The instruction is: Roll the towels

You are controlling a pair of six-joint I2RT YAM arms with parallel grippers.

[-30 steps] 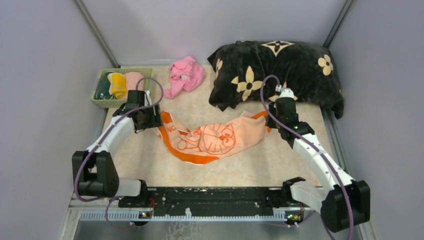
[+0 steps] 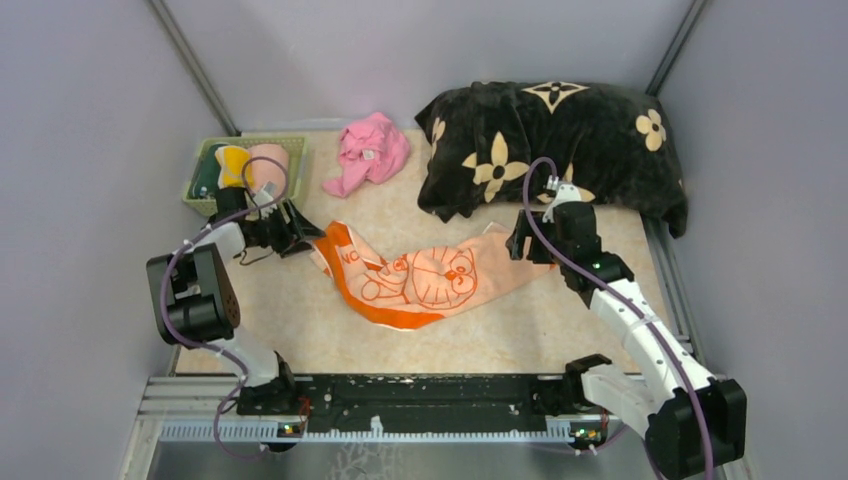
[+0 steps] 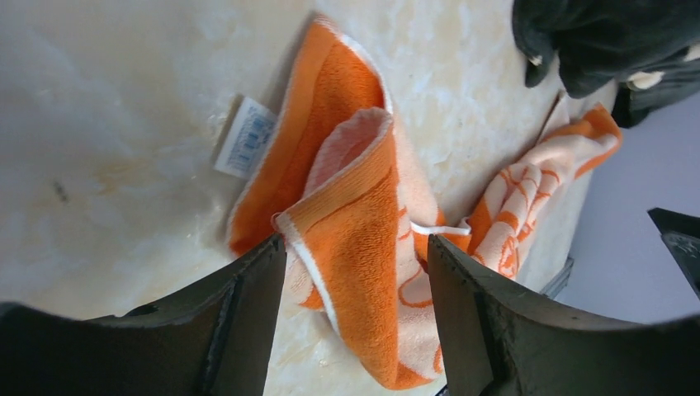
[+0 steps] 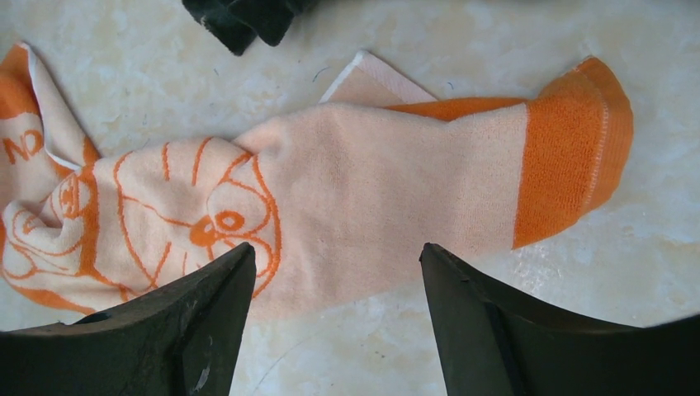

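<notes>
An orange and peach towel (image 2: pixel 440 275) with a cartoon face lies crumpled across the middle of the table, its ends folded over. Close to its left end my left gripper (image 2: pixel 318 236) stands open. In the left wrist view the folded orange corner (image 3: pixel 355 239) appears between and beyond the spread fingers, with a white tag (image 3: pixel 247 138) beside it; whether they touch cannot be told. My right gripper (image 2: pixel 519 240), also open, is over the towel's right end. The right wrist view shows the peach cloth (image 4: pixel 363 190) and orange end band (image 4: pixel 569 157) lying below the fingers.
At the back left stands a green basket (image 2: pixel 193 207) holding rolled cloths. A pink towel (image 2: pixel 368 150) lies bunched beside it. A large dark pillow with flowers (image 2: pixel 600 125) fills the back right. Bare table (image 2: pixel 470 348) runs along the front.
My left gripper has turned, its arm drawing in, and remains by the towel's left end. The right gripper has opened and shifted left over the right end, which now lies released.
</notes>
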